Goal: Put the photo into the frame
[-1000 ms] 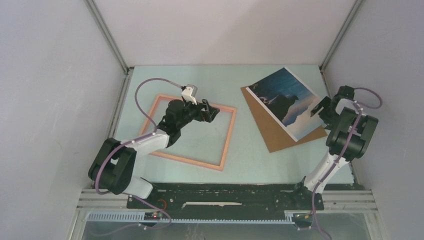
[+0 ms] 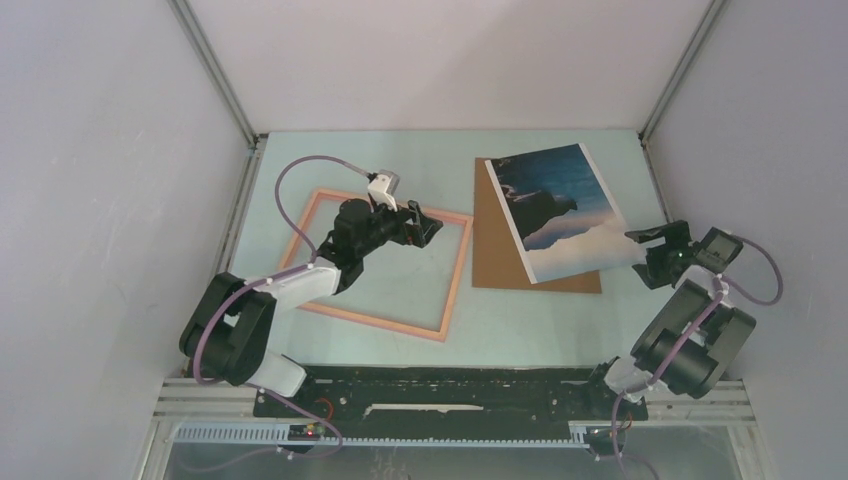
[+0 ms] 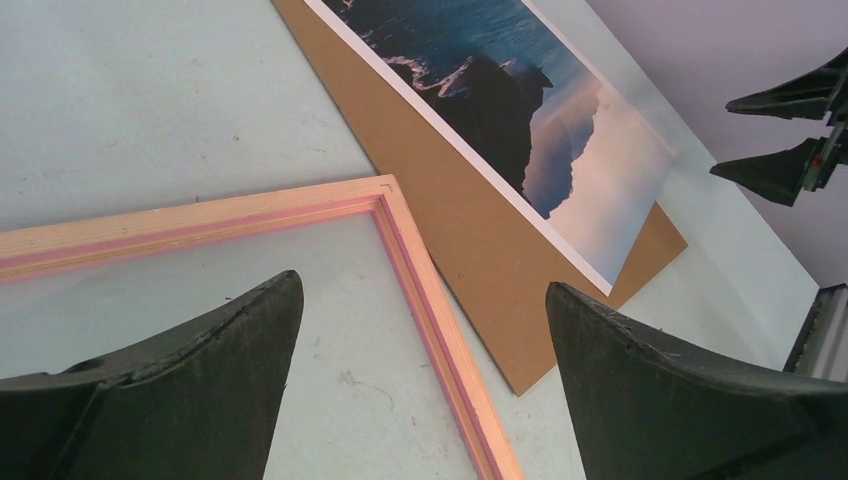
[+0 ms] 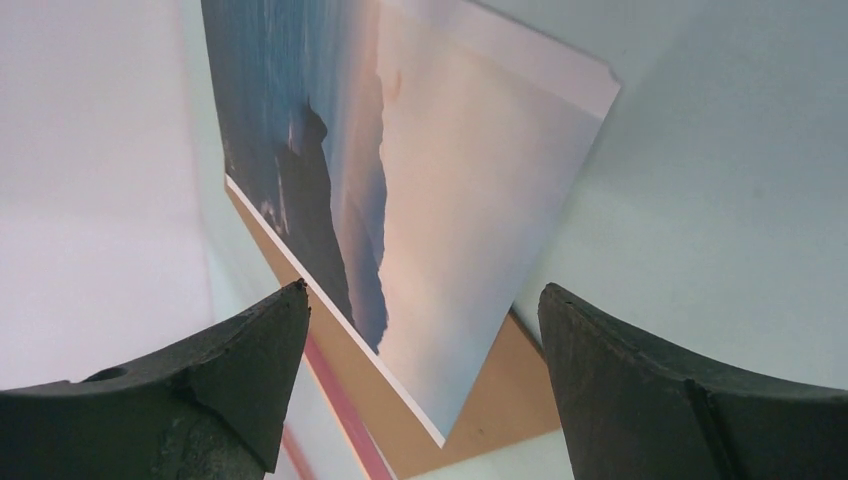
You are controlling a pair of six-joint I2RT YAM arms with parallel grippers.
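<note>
The photo [image 2: 555, 225], a dark sea scene with a pale sky and white edges, lies askew on a brown backing board [image 2: 500, 265]. Part of it overhangs the board's right side. To its left the pale wooden frame [image 2: 457, 275] lies flat on the table, empty inside. Above the frame's far right part hovers my left gripper [image 2: 425, 225], open and holding nothing. Beside the photo's near right corner, my right gripper [image 2: 652, 258] stands open. In the right wrist view the photo [image 4: 450, 190] lies beyond the spread fingers [image 4: 640, 390], with nothing between them.
Bare table [image 2: 530, 330] shows in front of the board and behind the frame. White walls [image 2: 770, 120] close in the sides and back. The board's left edge lies close to the frame's far right corner.
The board and photo have turned and shifted left, toward the frame. The left arm stayed nearly still.
</note>
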